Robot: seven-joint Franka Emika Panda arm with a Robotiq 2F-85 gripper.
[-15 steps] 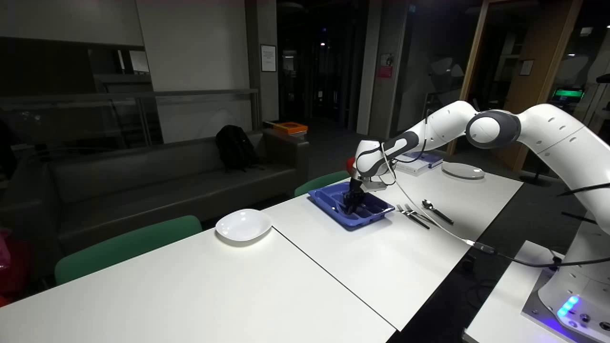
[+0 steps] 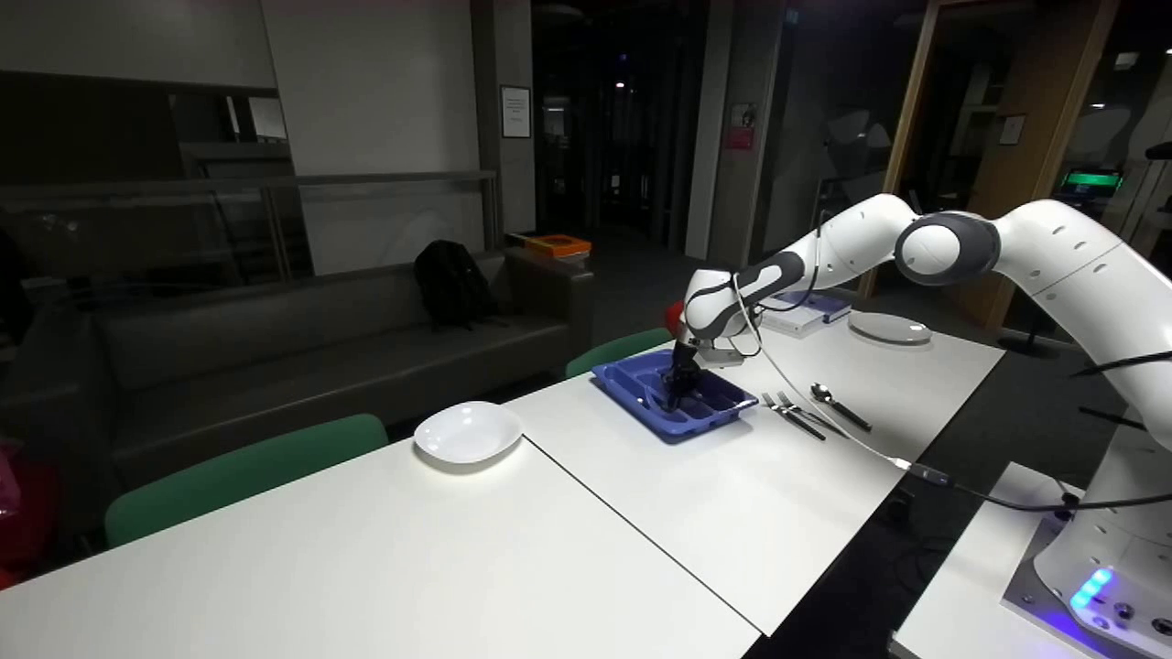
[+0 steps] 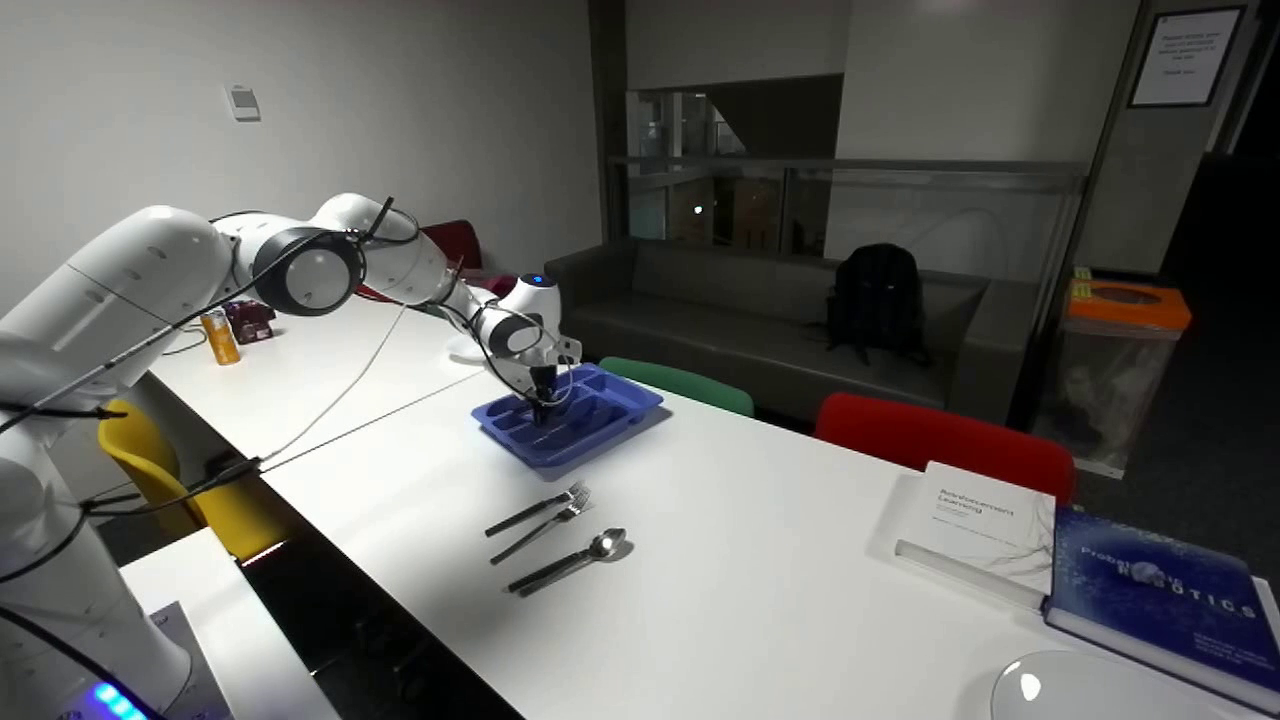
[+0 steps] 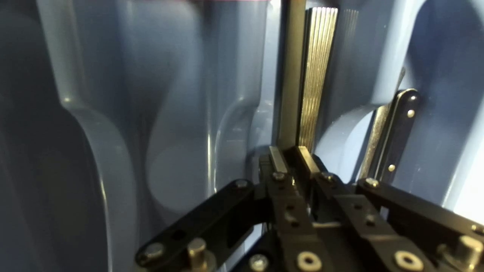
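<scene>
A blue compartment tray (image 3: 573, 451) lies on the white table, and my gripper (image 2: 678, 397) reaches down into it. In the wrist view the narrow fingers of my gripper are shut on a long thin dark strip (image 4: 290, 81), seemingly a piece of cutlery, in one compartment. A ribbed metal strip (image 4: 318, 59) runs along its right side; what it belongs to I cannot tell. In the compartment to the right are a black riveted handle (image 4: 399, 131) and a thin metal piece (image 4: 376, 136). The lower end of the held strip is hidden by the fingers.
Forks (image 3: 542, 528) and spoons (image 3: 585, 562) lie on the table in front of the tray. A white bowl (image 2: 468, 432) stands apart, across the table seam. Books (image 3: 978, 528) and a plate (image 2: 888, 328) occupy the other end. A loose cable (image 2: 819, 415) hangs from the arm.
My gripper has shifted very slightly within the tray. The tray, the loose cutlery and the bowl are where they were.
</scene>
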